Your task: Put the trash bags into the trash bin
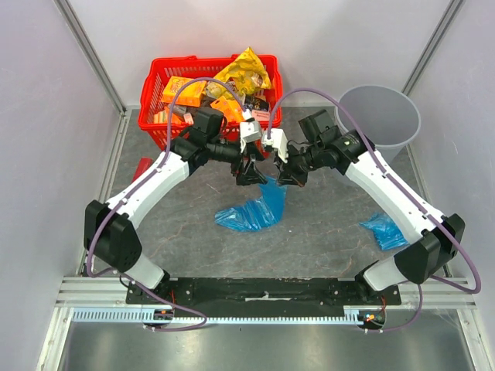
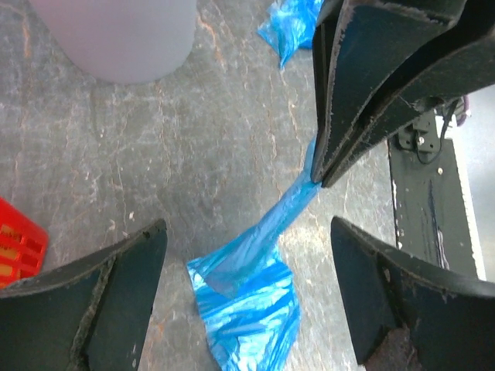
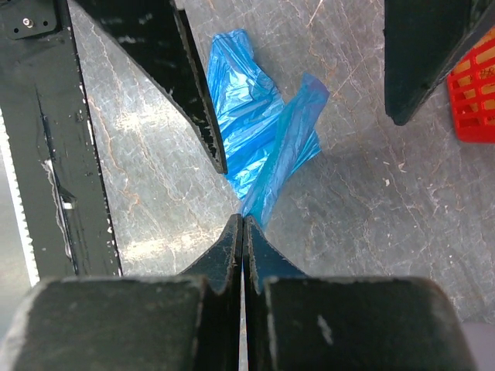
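A crumpled blue trash bag [image 1: 251,215] rests partly on the floor between the arms, its upper end drawn up into a narrow strip. My right gripper is shut on that strip, pinching it at the very tips. The left gripper is open around the bag's raised part, and its two fingers [image 3: 400,62] stand apart from the plastic in the right wrist view. Another blue trash bag [image 1: 384,230] lies flat at the right. The pale round trash bin [image 1: 379,117] stands at the back right, and no bag shows inside it.
A red basket [image 1: 155,93] full of packaged snacks stands at the back, close behind the left arm. Something red [image 1: 142,168] lies by the left wall. Both grippers are very near each other. Bare floor [image 1: 325,239] shows in front.
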